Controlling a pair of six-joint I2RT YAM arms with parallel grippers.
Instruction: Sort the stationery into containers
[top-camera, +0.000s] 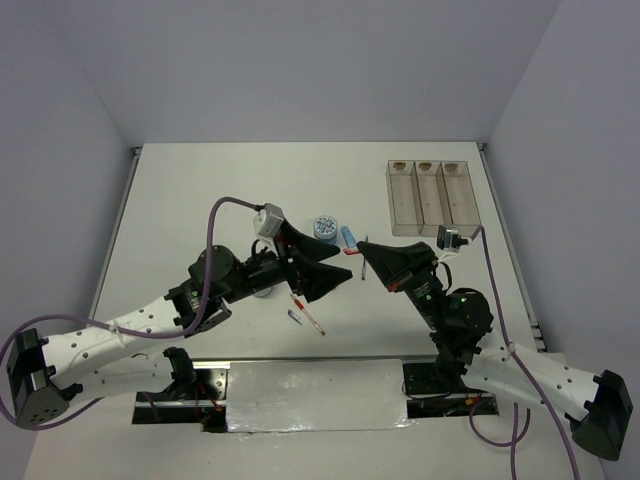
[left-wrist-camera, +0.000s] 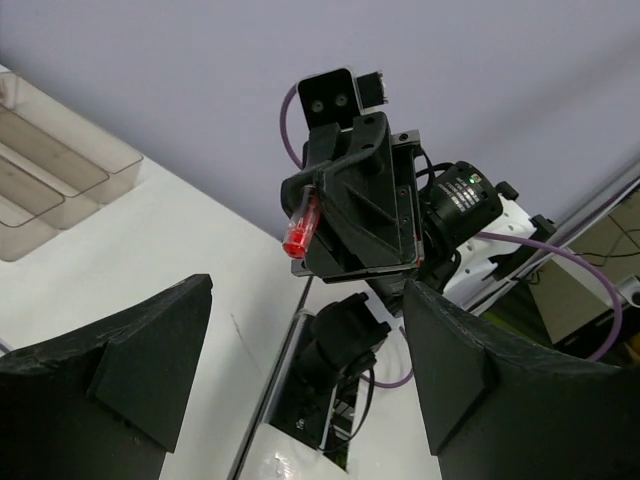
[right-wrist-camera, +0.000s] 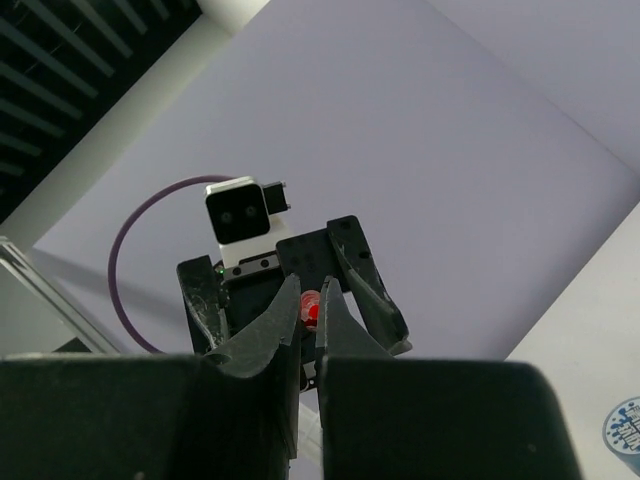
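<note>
My right gripper (top-camera: 362, 252) is shut on a red pen, whose red end sticks out toward my left gripper; in the right wrist view that red tip shows between the fingertips. My left gripper (top-camera: 330, 262) stands open a short way left of the pen, nothing between its fingers. On the table below lie another red pen (top-camera: 310, 316), a small blue pen (top-camera: 294, 316), a blue item (top-camera: 349, 238) and a round tin (top-camera: 325, 229). A clear three-compartment container (top-camera: 433, 200) stands at the back right.
The left and back of the white table (top-camera: 200, 180) are otherwise clear. A second round container under my left arm is mostly hidden. Both arms hang over the middle of the table, close together.
</note>
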